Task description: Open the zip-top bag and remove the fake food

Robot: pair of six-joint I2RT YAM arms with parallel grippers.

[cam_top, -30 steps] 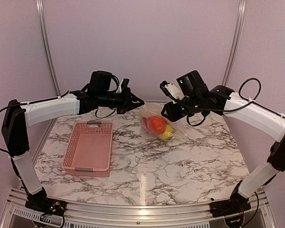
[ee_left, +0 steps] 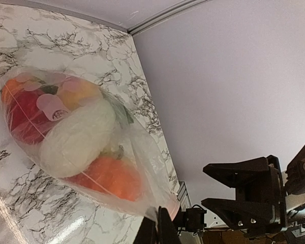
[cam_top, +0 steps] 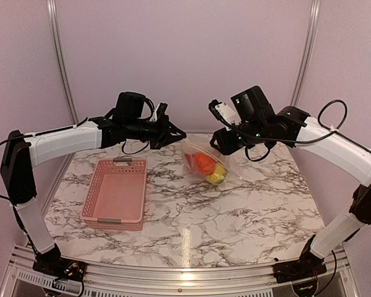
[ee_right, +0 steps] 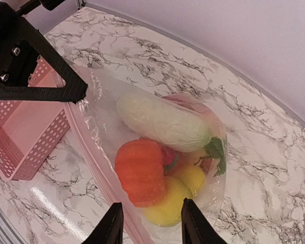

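Note:
A clear zip top bag (cam_top: 192, 146) hangs from my left gripper (cam_top: 184, 135), which is shut on a corner of its rim. In the left wrist view the bag's film gathers at the left fingertips (ee_left: 163, 222). Inside, the right wrist view shows a long whitish piece (ee_right: 160, 119), an orange-red piece (ee_right: 140, 173), a yellow piece (ee_right: 169, 206) and some green leaf (ee_right: 216, 152). My right gripper stands part open above the bag's front side, the pinkish rim strip (ee_right: 94, 142) running down toward the gap between its fingers. Whether it touches the film is unclear.
A pink basket (cam_top: 143, 192), empty, stands on the left of the marbled table. The table's front and right areas are clear. Walls close off the back and sides, and the two grippers are close together over the bag.
Over the last second my right arm has shifted a little, its forearm higher and further right. The left arm and the basket stay where they were.

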